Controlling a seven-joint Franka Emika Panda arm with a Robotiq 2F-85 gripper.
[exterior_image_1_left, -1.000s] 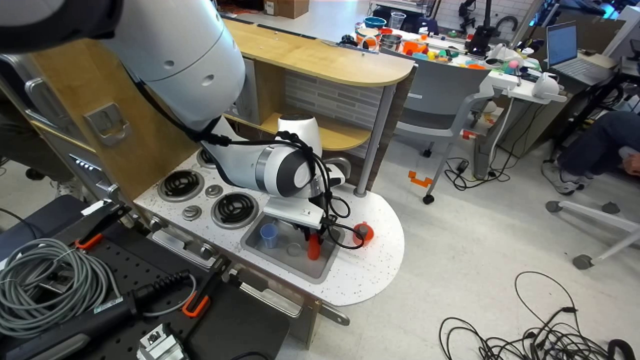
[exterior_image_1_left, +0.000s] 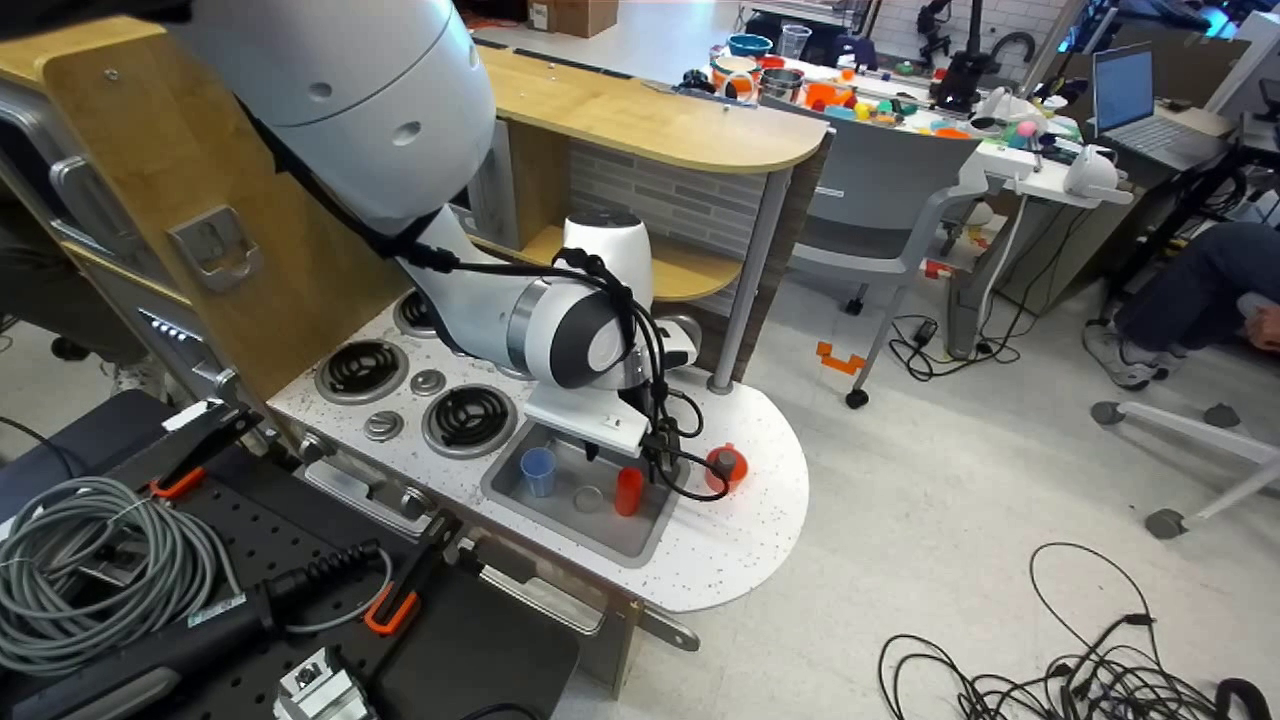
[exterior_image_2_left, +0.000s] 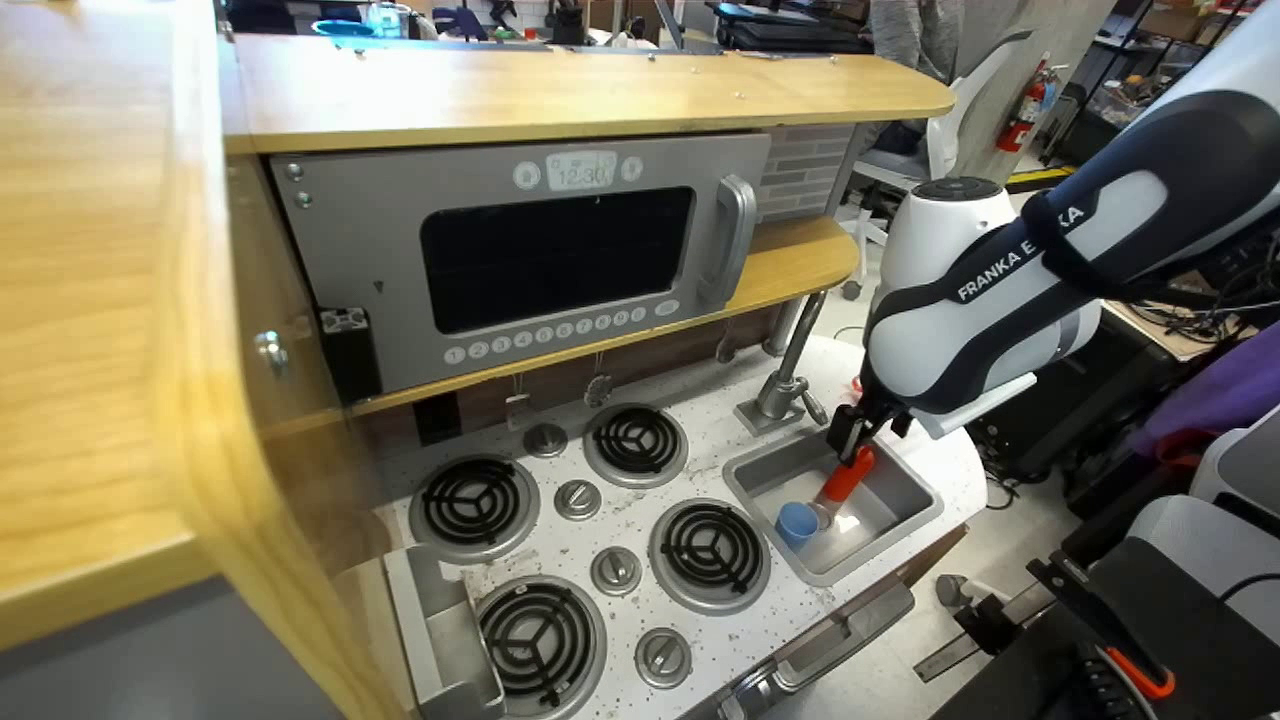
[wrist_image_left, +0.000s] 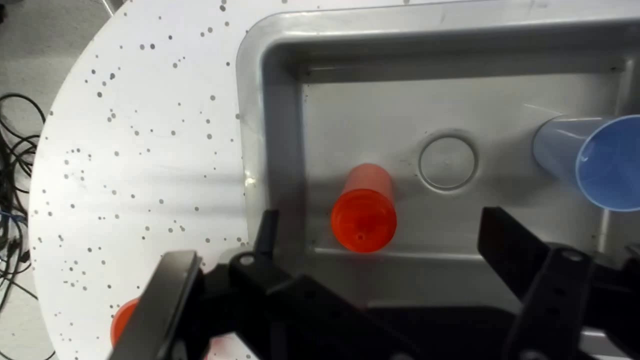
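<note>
In the wrist view a red cup (wrist_image_left: 363, 219) stands in the grey sink (wrist_image_left: 372, 114), near one end wall. My gripper is open, its two black fingers spread wide on either side of the cup in that view, nothing between them held. Exterior view 2 has the gripper (exterior_image_2_left: 866, 434) just over the top of the red cup (exterior_image_2_left: 848, 473); whether they touch cannot be told there. A blue cup (wrist_image_left: 615, 162) stands toward the sink's other end. The red cup (exterior_image_1_left: 629, 491) also shows in exterior view 1, below the hand.
A round drain (wrist_image_left: 448, 162) lies between the cups. On the rounded counter (wrist_image_left: 138, 174) beside the sink sits another red item (exterior_image_1_left: 726, 466), partly behind cables. The faucet (exterior_image_2_left: 780, 402) rises behind the sink, and stove burners (exterior_image_2_left: 710, 554) lie alongside.
My hand has risen a little and shifted slightly right in exterior view 1. The fingers were down around the red cup's upper part; now more of the cup shows, still standing in the sink.
</note>
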